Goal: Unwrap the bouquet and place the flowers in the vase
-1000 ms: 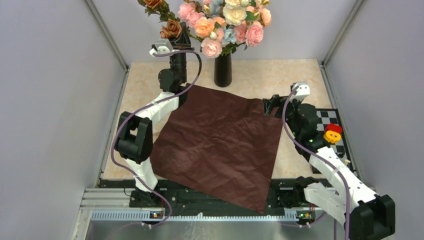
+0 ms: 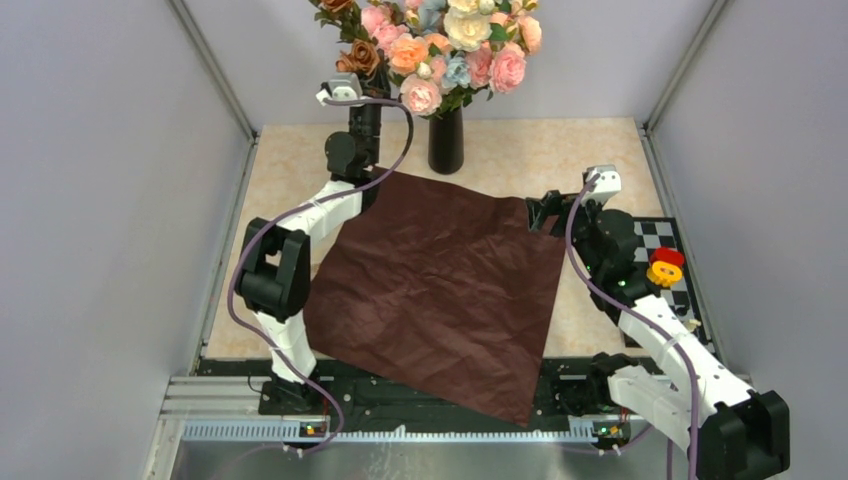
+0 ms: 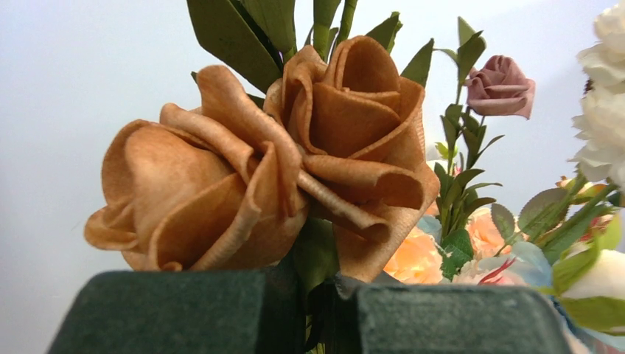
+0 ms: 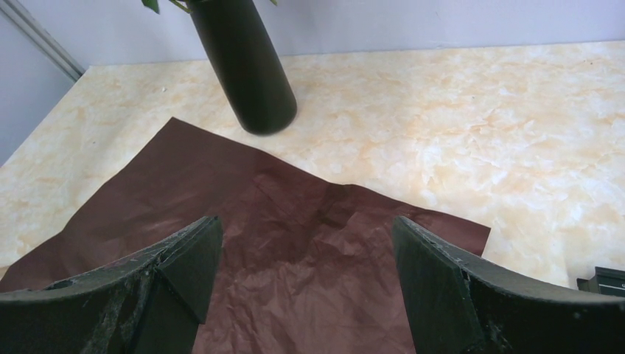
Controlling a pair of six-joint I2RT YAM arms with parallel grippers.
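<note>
My left gripper [image 2: 377,80] is shut on a stem of brown roses [image 2: 359,57], just left of the bouquet [image 2: 468,28]. In the left wrist view two large brown roses [image 3: 361,110] fill the space above its fingers [image 3: 169,313]; the lower stem is mostly hidden. The black vase [image 2: 446,145] stands upright at the back of the table, holding pink, cream, orange and blue flowers. My right gripper hangs over the right side of the cloth, open, with nothing between its fingers. The vase [image 4: 247,74] also shows in the right wrist view, behind the cloth.
A brown cloth [image 2: 430,285] covers the middle of the table and lies bare. At the right edge a checkered board [image 2: 650,235] carries a red piece [image 2: 667,257] and a yellow piece [image 2: 664,273]. The table's back right [image 4: 457,125] is clear.
My right arm is nearly still.
</note>
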